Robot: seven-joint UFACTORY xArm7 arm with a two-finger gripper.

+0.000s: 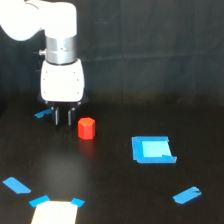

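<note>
A small red block sits on the black table, left of centre. Just to its left hangs my white arm's gripper, pointing down. The dark fingers stand apart with a dark gap and nothing visible between them, so it looks open. Between gripper and block there seems to be a narrow gap; their distance in depth is hard to judge. Right of centre, a blue-taped square with a pale middle lies flat, bare of objects.
Blue tape strips mark the table at the left and the lower right. A bright pale patch with blue tape at its corners lies at the front edge. Open black table separates the block from the taped square.
</note>
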